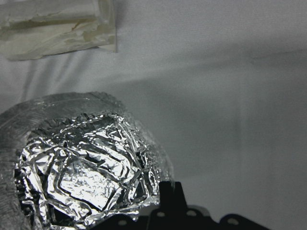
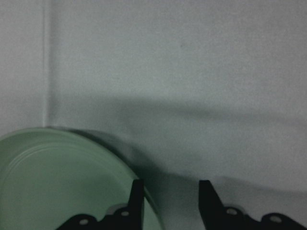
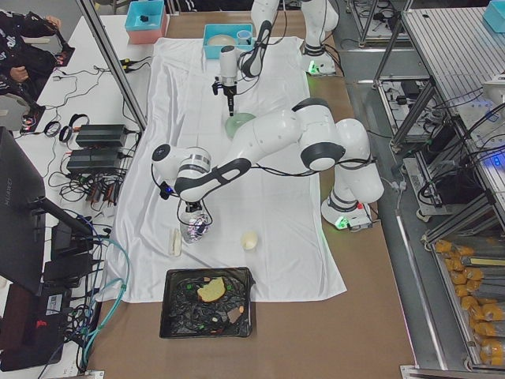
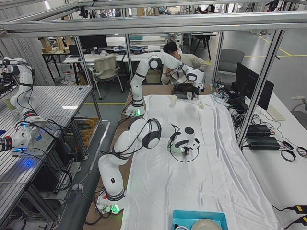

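Note:
My left gripper is shut on the rim of a clear bowl lined with crumpled foil [image 1: 91,177], seen also in the camera left view [image 3: 196,227]. My right gripper stands open, one finger over the rim of a pale green plate [image 2: 62,177], the other over cloth; in the camera right view the arm partly hides this plate.
A pale flat packet [image 3: 175,242] and small cream cup [image 3: 249,240] lie near the bowl. A black tray [image 3: 170,308] with a yellow item is at the near end; a blue bin [image 4: 192,215] at the far. White cloth is largely clear between.

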